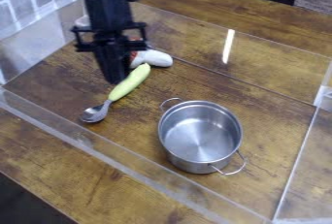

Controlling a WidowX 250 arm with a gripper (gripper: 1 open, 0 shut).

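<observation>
My black gripper (pixel 112 55) hangs raised at the upper left, blurred, above a spoon with a pale yellow-green handle (pixel 128 82) and a metal bowl (pixel 93 113), which lies on the wooden surface. Its fingers are shut. A steel pot (pixel 197 131) with two wire handles stands to the right of the spoon. A white object (pixel 153 57) lies just right of the gripper, partly behind it.
Clear low walls edge the wooden table (pixel 259 63) at left, front and right. The middle and back right of the surface are mostly clear.
</observation>
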